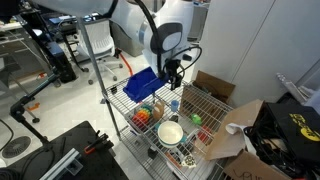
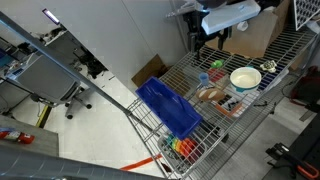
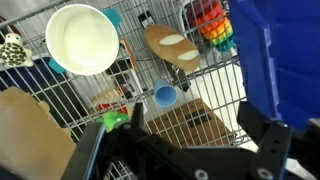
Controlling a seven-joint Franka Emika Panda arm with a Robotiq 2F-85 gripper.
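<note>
My gripper stands open over the wire rack, its dark fingers wide apart at the bottom of the wrist view with nothing held. In exterior view 1 the arm reaches in from above and the gripper (image 1: 178, 72) hangs near the back of the rack. Below it, apart from the fingers, are a small blue cup (image 3: 165, 96) and a brown oval piece (image 3: 172, 45). A cream bowl (image 3: 82, 40) lies to the upper left. The large blue bin (image 2: 168, 108) rests on the rack's left side, and the arm partly hides it in exterior view 1.
Multicoloured toys (image 3: 208, 20) lie beside the bin. A green item (image 3: 110, 120) is near one finger, and a spotted figure (image 3: 14, 50) sits beyond the bowl. An open cardboard box (image 1: 232, 132) and black cases (image 1: 297, 130) line the right side.
</note>
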